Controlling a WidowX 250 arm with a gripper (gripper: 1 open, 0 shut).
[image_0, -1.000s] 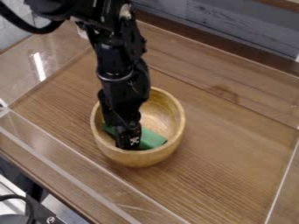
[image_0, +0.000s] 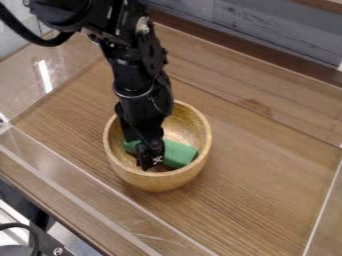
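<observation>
A round tan bowl (image_0: 189, 175) stands on the wooden table (image_0: 254, 200), holding a green object (image_0: 178, 155). My black gripper (image_0: 144, 152) reaches down from the top into the left part of the bowl, over the green object. The gripper is open; its fingertips are partly hidden and dark, so contact with the green object cannot be told.
The table has free room to the right and behind the bowl. A grey wooden wall runs along the back. Cables and dark hardware lie at the lower left beyond the table edge.
The bowl stays in place and my gripper appears slightly shifted and the arm a little more tilted; the green object stays in the bowl.
</observation>
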